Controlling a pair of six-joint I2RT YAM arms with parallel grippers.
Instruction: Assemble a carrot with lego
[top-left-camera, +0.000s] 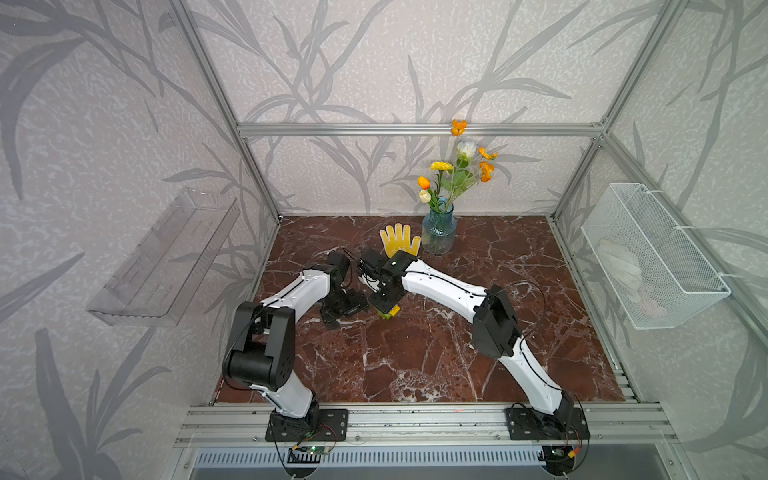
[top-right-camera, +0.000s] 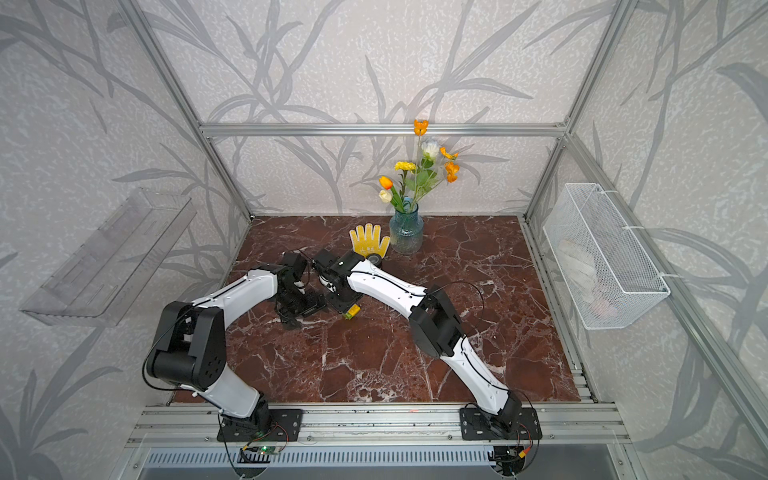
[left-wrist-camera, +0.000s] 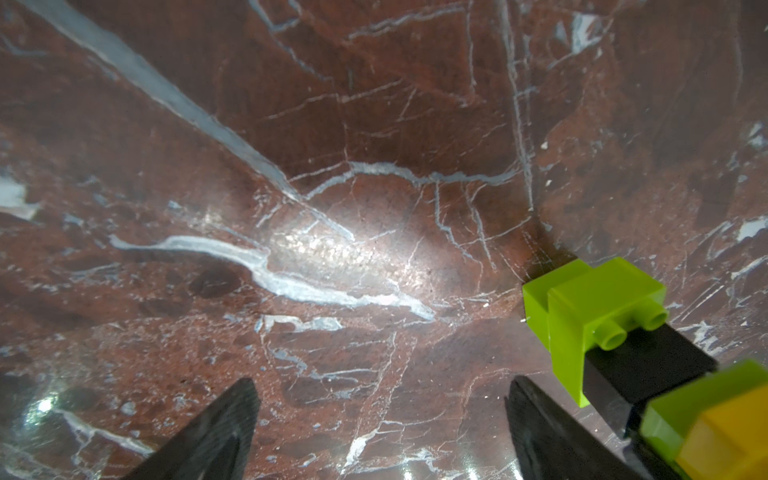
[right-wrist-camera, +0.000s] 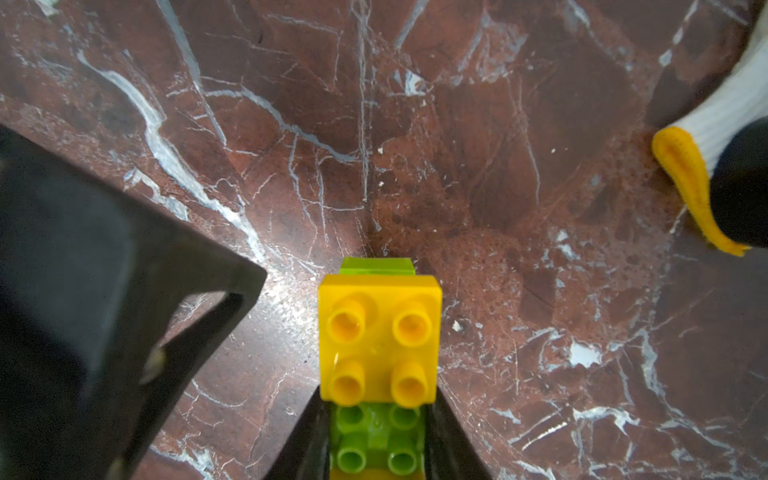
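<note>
A joined piece of green and yellow lego bricks (right-wrist-camera: 380, 340) is held in my right gripper, shut across its green part, with a studded yellow brick facing the camera. In the left wrist view, green bricks (left-wrist-camera: 612, 300) stick out past the dark right fingers (left-wrist-camera: 648, 368) at the lower right. My left gripper is open over bare tabletop, to the left of the lego piece, with nothing between its fingers. From above, the lego piece (top-right-camera: 352, 311) shows only partly beneath the right arm.
A yellow-and-white glove (top-left-camera: 398, 238) lies behind the grippers, with a dark round object (top-right-camera: 373, 259) by it. The flower vase (top-left-camera: 438, 230) stands at the back. A clear bin (top-left-camera: 168, 264) and a white mesh basket (top-left-camera: 656, 256) hang at the sides. The front table is clear.
</note>
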